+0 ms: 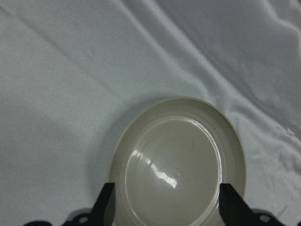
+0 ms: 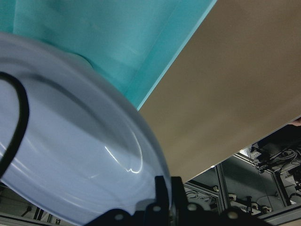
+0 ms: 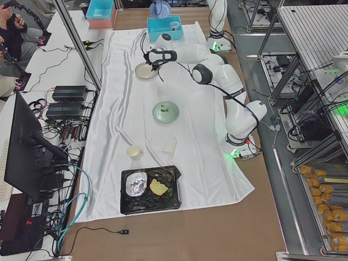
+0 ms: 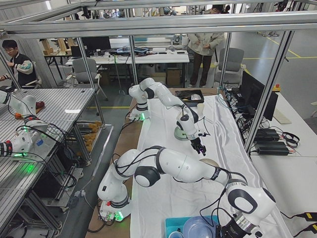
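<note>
A lavender plastic plate [image 2: 75,136] fills the lower left of the right wrist view beside a cyan bin [image 2: 117,42]; my right gripper is shut on its rim. In the camera left view that plate [image 3: 160,7] is at the far end, just beyond the bin [image 3: 157,30]. My left gripper stands open over a beige plate [image 1: 171,155] on the white cloth, its fingertips at either side of the plate's lower part; whether they touch it I cannot tell.
A green plate [image 3: 166,112] lies mid-table. Nearer are a cream cup [image 3: 133,151], a pale item [image 3: 170,145] and a black tray [image 3: 130,204] with foil and food. The cloth's left side is largely clear.
</note>
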